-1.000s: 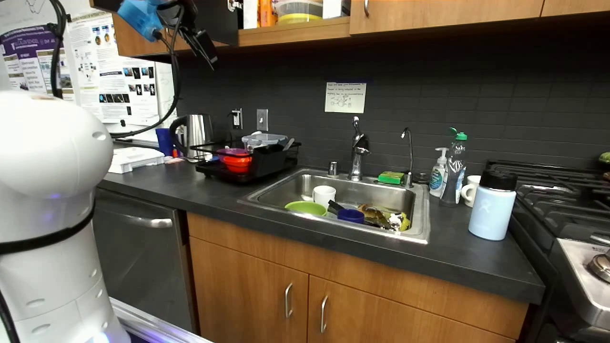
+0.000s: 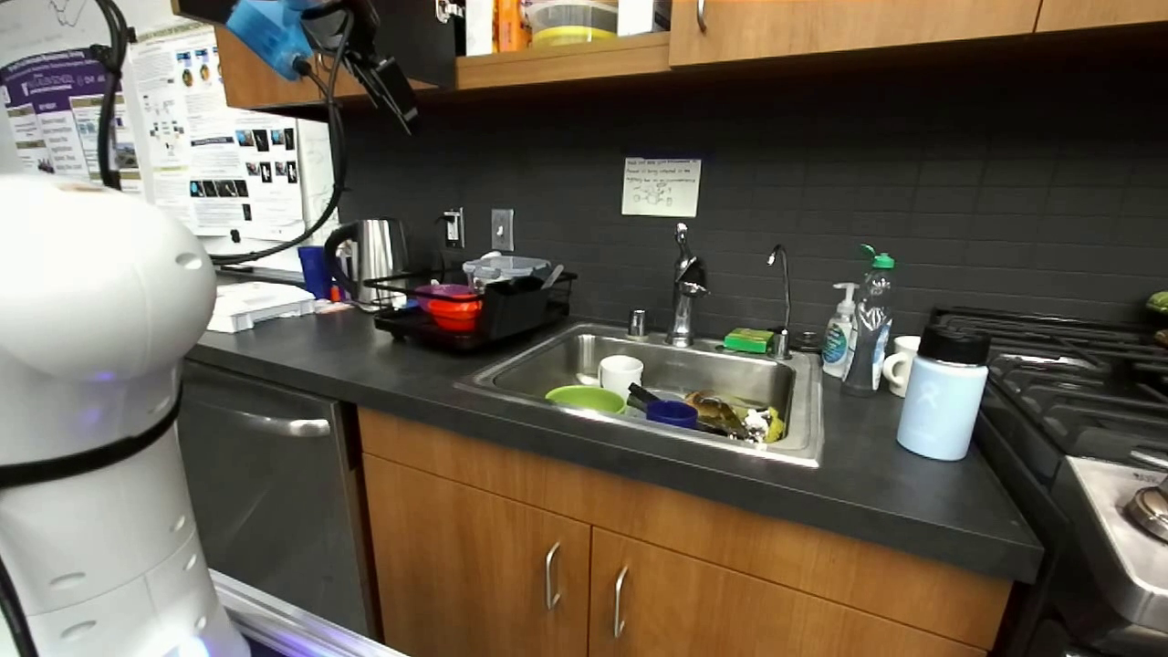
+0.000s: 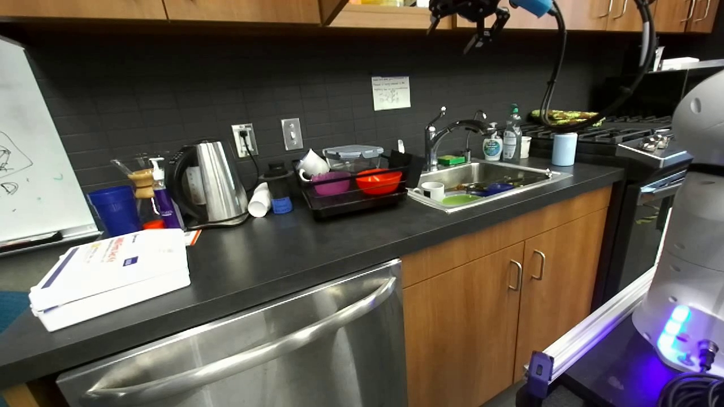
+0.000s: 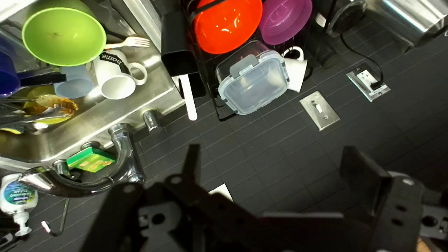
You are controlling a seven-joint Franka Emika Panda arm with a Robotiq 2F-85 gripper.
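My gripper stands open, its two dark fingers wide apart and mostly dark tile behind the gap. It hangs high by the upper cabinets in both exterior views, clear of the counter. Below it in the wrist view are a dish rack with a red bowl (image 4: 229,25), a purple bowl (image 4: 285,19), a lidded clear container (image 4: 254,84) and a white mug (image 4: 296,69). The steel sink (image 2: 805,411) holds a green bowl (image 4: 63,35), a white mug with a dark band (image 4: 117,86), a blue cup (image 2: 671,412) and utensils.
An upper cabinet shelf (image 2: 564,71) near the gripper stands exposed, with containers on it. The faucet (image 2: 682,296) rises behind the sink. A kettle (image 3: 220,180) is left of the rack; a light blue bottle (image 2: 942,405) is near the stove. The counter before the rack is clear.
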